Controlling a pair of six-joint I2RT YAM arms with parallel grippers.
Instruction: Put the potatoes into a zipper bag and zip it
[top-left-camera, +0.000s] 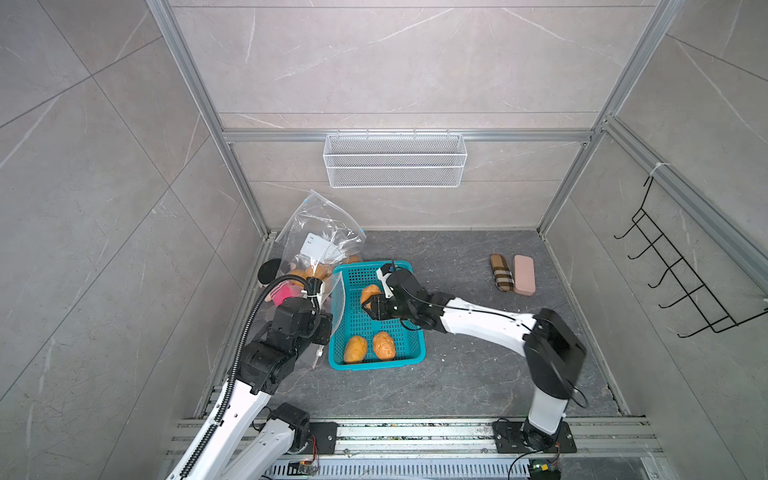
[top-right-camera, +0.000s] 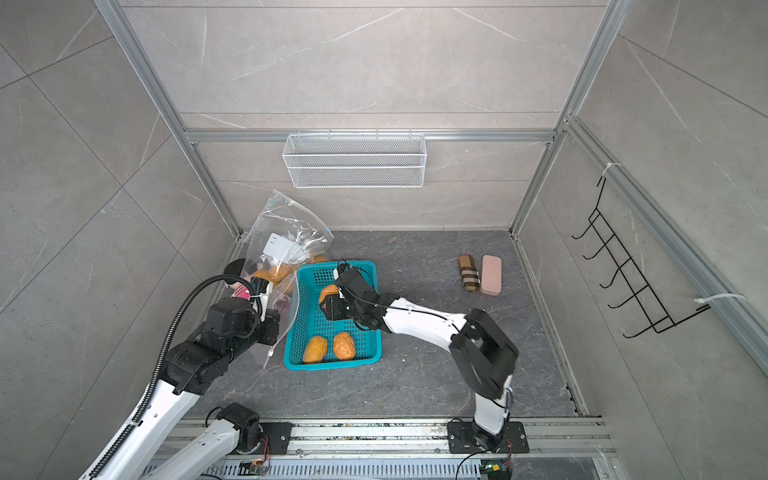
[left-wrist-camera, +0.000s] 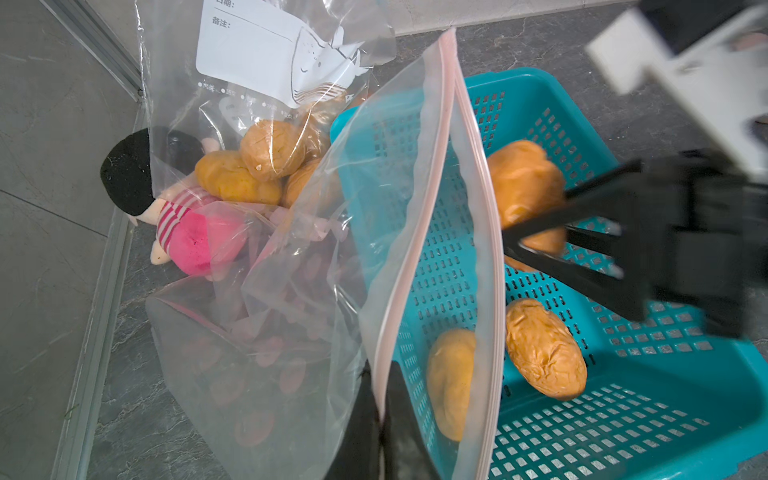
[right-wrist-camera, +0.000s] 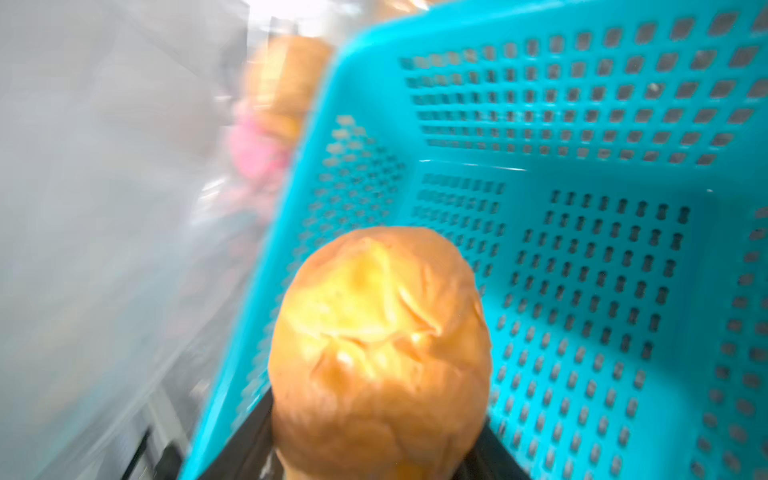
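My right gripper is shut on a potato (right-wrist-camera: 380, 352), which hangs above the teal basket (right-wrist-camera: 576, 172) and fills the lower middle of the right wrist view. Two other potatoes (left-wrist-camera: 545, 348) (left-wrist-camera: 452, 384) lie on the basket floor at its near end. A clear zipper bag (left-wrist-camera: 400, 264) stands with its mouth parted, left of the basket; my left gripper is shut on one edge of its zip strip. Several potatoes (left-wrist-camera: 272, 149) show through clear plastic behind the bag's mouth, beneath a white label (left-wrist-camera: 256, 48); whether they are inside this bag I cannot tell.
A pink doll with black hair (left-wrist-camera: 204, 232) lies left of the basket, against the bag. At the back right are a plaid case (top-left-camera: 501, 273) and a pink case (top-left-camera: 524, 275). The counter (top-left-camera: 472, 368) right of the basket is bare below the right arm.
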